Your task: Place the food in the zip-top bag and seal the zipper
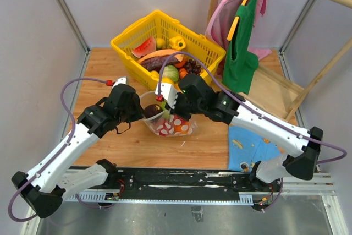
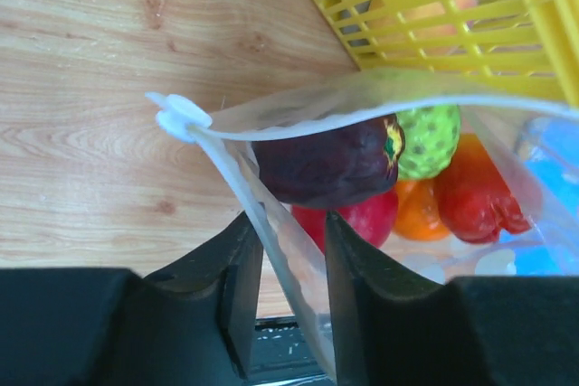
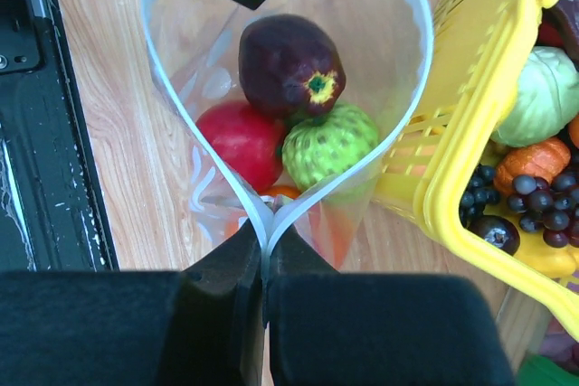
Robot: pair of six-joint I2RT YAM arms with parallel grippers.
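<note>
The clear zip bag [image 1: 171, 127] with white dots stands on the table, mouth open. Inside it are a dark eggplant [image 3: 289, 62], a green bumpy fruit [image 3: 329, 142], a red round fruit [image 3: 240, 140] and orange-red food [image 2: 482, 192]. My right gripper is shut on the bag's rim at one end of the mouth. In the left wrist view, my left gripper stands part open, its fingers either side of the zipper edge without pinching it. Beyond the fingertips, a pale zipper slider [image 2: 184, 117] sits at the bag's corner.
A yellow basket [image 1: 126, 59] full of other food stands close behind the bag. A wooden rack with green [image 1: 242, 53] and pink clothes is at the back right. Blue cloth [image 1: 247, 149] lies at right. Table left of the bag is bare.
</note>
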